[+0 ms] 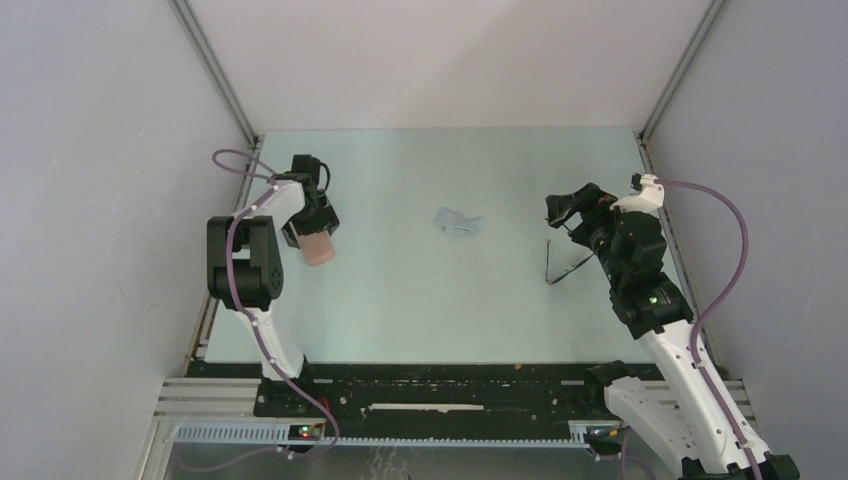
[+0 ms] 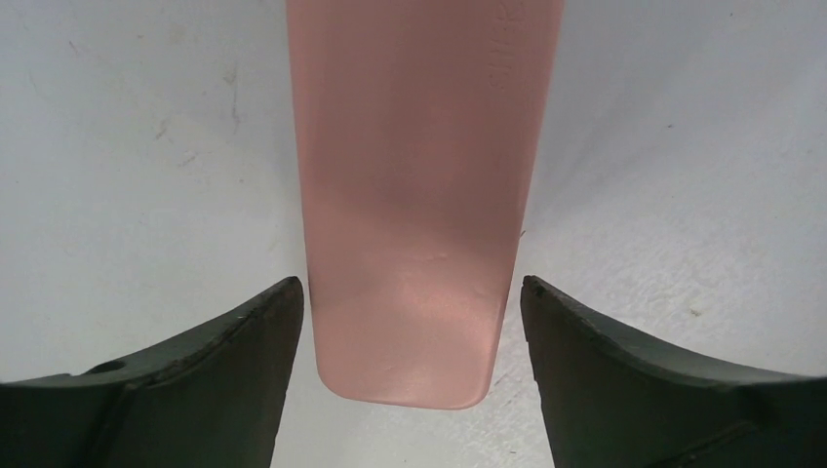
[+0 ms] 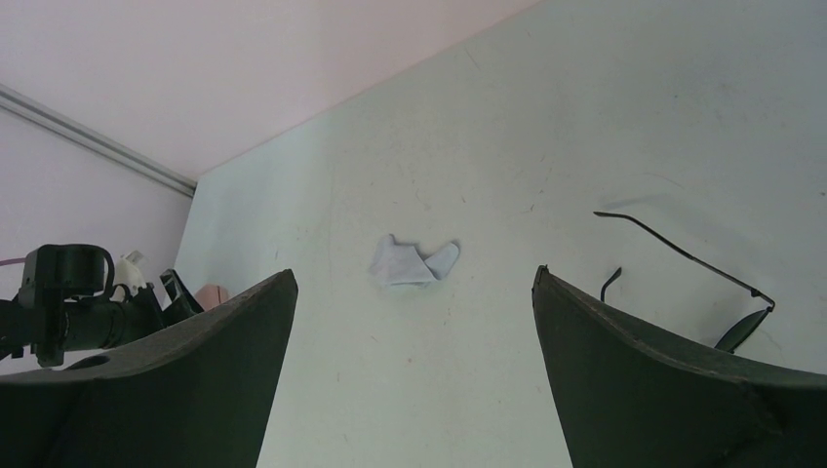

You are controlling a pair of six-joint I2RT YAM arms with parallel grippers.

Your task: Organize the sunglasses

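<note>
A pink oblong sunglasses case (image 1: 316, 250) lies at the table's left. My left gripper is over its end, the part-open fingers on either side; contact is unclear. The sunglasses (image 3: 741, 330) lie at the right of the table with their thin temples extended, partly hidden behind a finger in the right wrist view. My right gripper hangs open above them, nothing between its fingers. A folded pale blue-grey cloth (image 1: 458, 222) lies in the middle.
The pale table (image 1: 400, 300) is otherwise clear. Walls stand at the back and both sides, and a dark front rail (image 1: 450, 385) runs along the near edge.
</note>
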